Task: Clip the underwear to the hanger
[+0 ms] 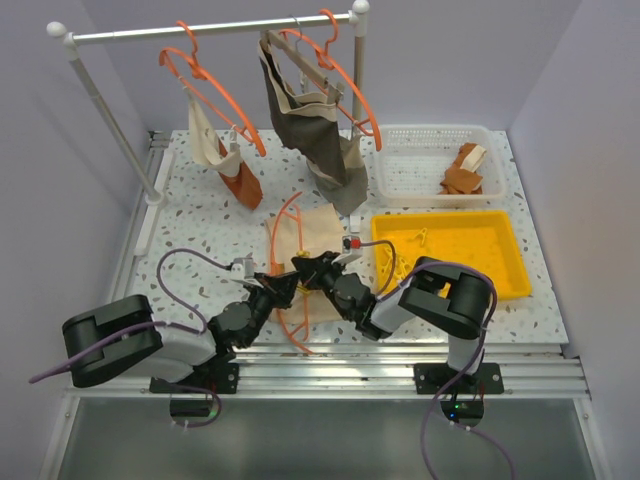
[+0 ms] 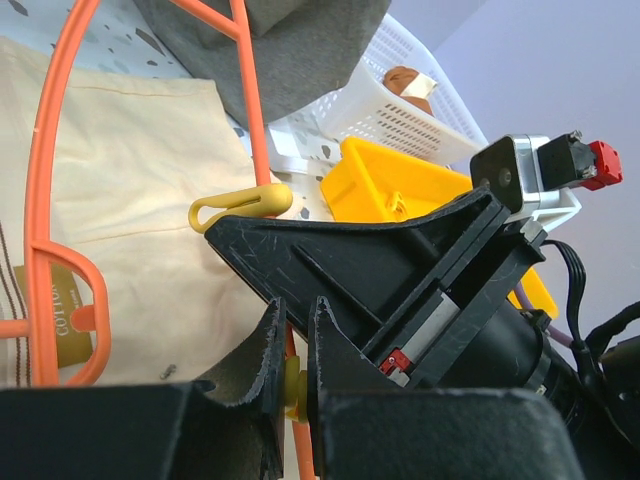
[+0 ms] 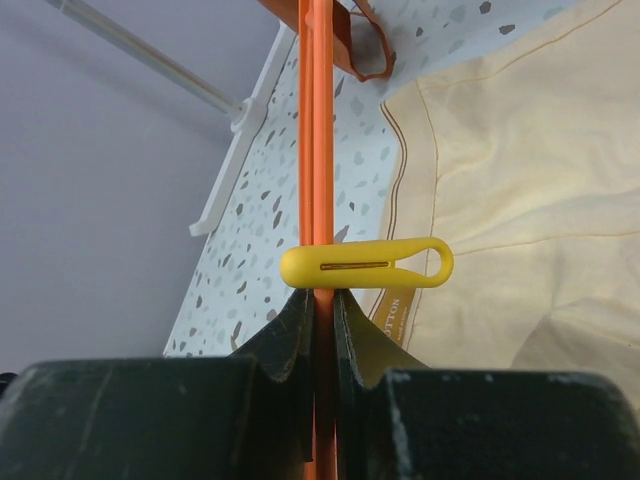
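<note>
An orange hanger [image 1: 275, 230] lies over beige underwear [image 1: 320, 225] at the table's centre. In the right wrist view my right gripper is shut on the hanger's bar [image 3: 323, 170], with a yellow clip [image 3: 365, 262] on that bar just above the fingertips. My left gripper has its fingertips close together at a second yellow piece [image 2: 295, 390] on the same bar; its exact finger opening is unclear. Another view of the upper clip [image 2: 240, 205] shows it beside the right gripper's fingers. The two grippers are nearly touching.
A white rack [image 1: 210, 28] with hung garments stands behind. A white basket [image 1: 410, 180] with brown cloth is at the back right, a yellow tray [image 1: 470, 250] with clips in front of it. Speckled table shows at the left.
</note>
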